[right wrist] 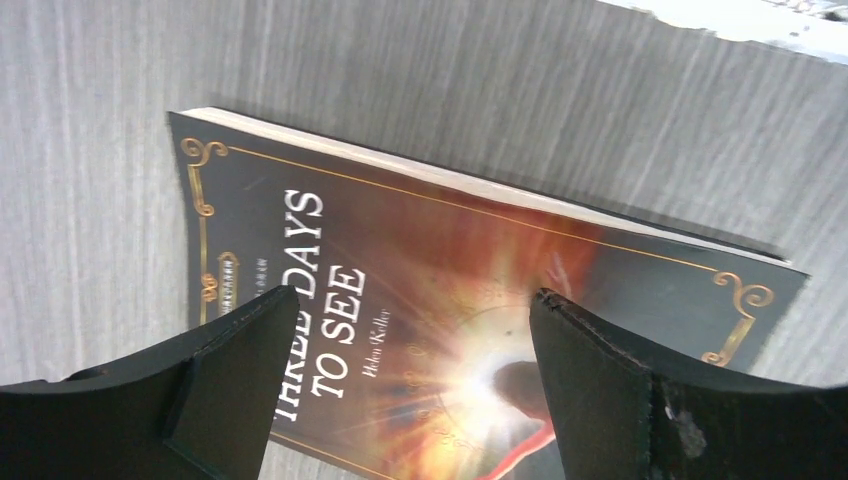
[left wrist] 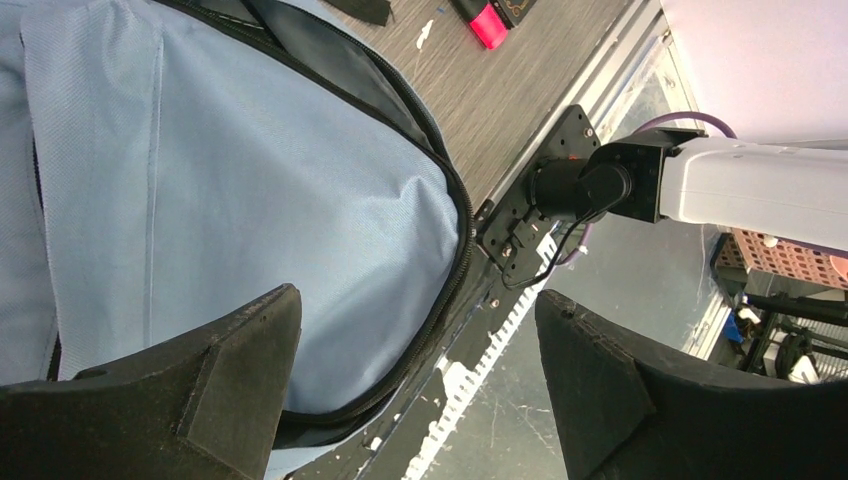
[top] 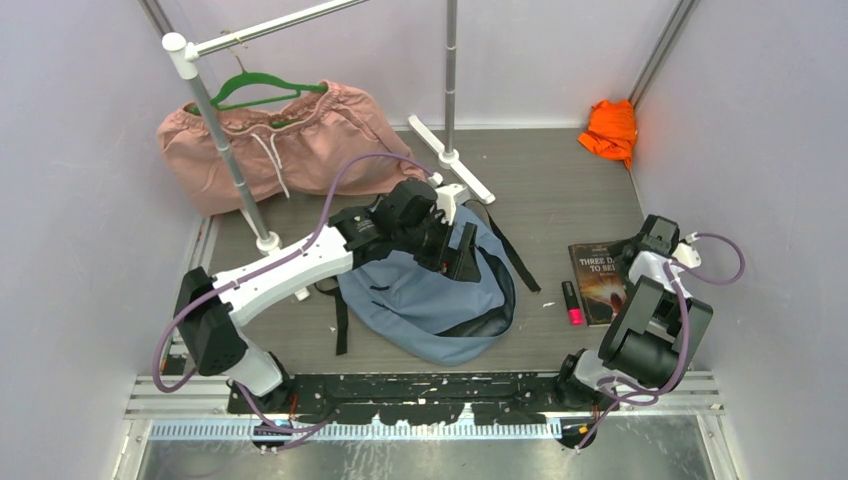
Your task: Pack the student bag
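A light blue backpack [top: 420, 315] lies in the middle of the floor, its zipped side facing up in the left wrist view [left wrist: 250, 220]. My left gripper hangs open over it, nothing between the fingers. At the right lies a dark book, "Three Days to See" [top: 595, 285], with a small black-and-pink item [top: 572, 302] beside it. My right gripper is open just above the book, which shows between and beyond its fingers.
A pink garment [top: 280, 150] hangs on a green hanger from the rack [top: 449, 100] at back left. Orange cloth [top: 608, 130] lies at back right against the wall. Bare floor [top: 540, 180] shows between rack and book.
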